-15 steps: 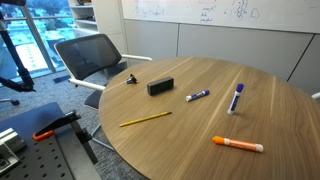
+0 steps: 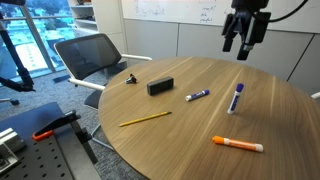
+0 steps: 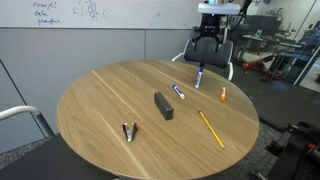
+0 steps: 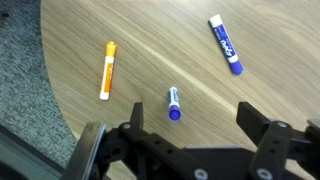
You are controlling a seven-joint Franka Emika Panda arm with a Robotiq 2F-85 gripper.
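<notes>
My gripper (image 2: 236, 54) hangs above the table, its fingers wide apart and nothing between them. Below it a blue-capped marker (image 2: 236, 98) stands upright on the wood. From the wrist camera, the tip of this standing marker (image 4: 174, 113) shows between the two black fingers, well below them. Lying flat to its left in exterior view 1 is a second blue marker (image 2: 197, 95). An orange marker (image 2: 238, 144) lies nearer the front. The yellow pencil (image 2: 146, 118) rests toward the front left.
A black eraser-like block (image 3: 163, 105) sits near the middle of the round table (image 3: 92, 105). By the far-left rim is a small dark object (image 3: 129, 131). A chair (image 2: 88, 58) stands close to the table's edge. Bare wood surrounds the standing marker.
The gripper was out of exterior view 1 a second ago. It was then out of sight in exterior view 1, and now it is in view, above the standing marker. The objects have not moved.
</notes>
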